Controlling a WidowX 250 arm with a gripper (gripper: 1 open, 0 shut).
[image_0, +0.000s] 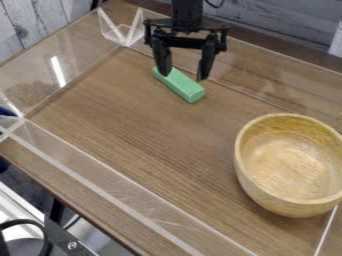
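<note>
My black gripper (182, 62) hangs at the top centre of the camera view, open, its two fingers spread to either side above a green block (181, 86). The block lies flat and slanted on the wooden table, between and just below the fingers; I cannot tell whether they touch it.
A large tan bowl (307, 194) sits at the right front. A clear bent plastic piece (123, 28) stands at the back left. The left and middle of the wooden table (127, 150) are clear. Dark cables lie beyond the lower-left edge.
</note>
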